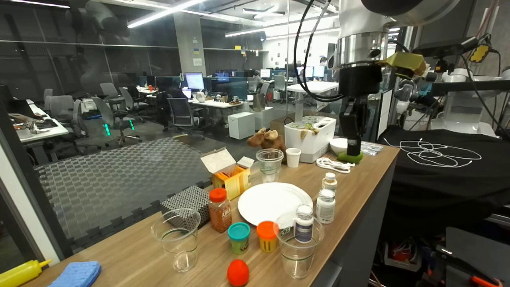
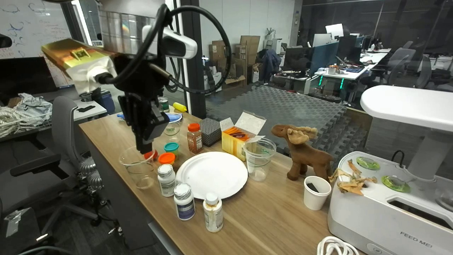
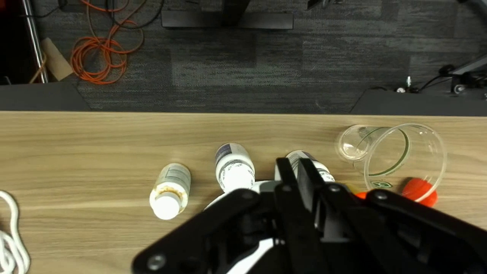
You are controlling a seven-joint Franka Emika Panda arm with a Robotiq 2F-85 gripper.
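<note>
High over the counter's near edge, my gripper points down with its fingers close together. Nothing I can make out shows between them, and it touches nothing on the counter. Beneath it in the wrist view stand white pill bottles: one with a stained cap (image 3: 170, 191), one in the middle (image 3: 235, 167), and one partly hidden by the fingers (image 3: 325, 173). The white plate (image 1: 275, 203) lies beside them, mostly covered by the gripper in the wrist view. In exterior view 1 the gripper overlaps a green fruit-like object (image 1: 345, 157) further back.
Clear cups (image 1: 300, 260), tubs with teal (image 1: 239, 231) and orange lids, a red ball (image 1: 238, 272) and a spice jar (image 1: 220, 210) crowd one end. An open tea box (image 2: 234, 142), brown moose toy (image 2: 303, 148), paper cup (image 2: 316, 193) and white planter (image 2: 382, 212) line the back.
</note>
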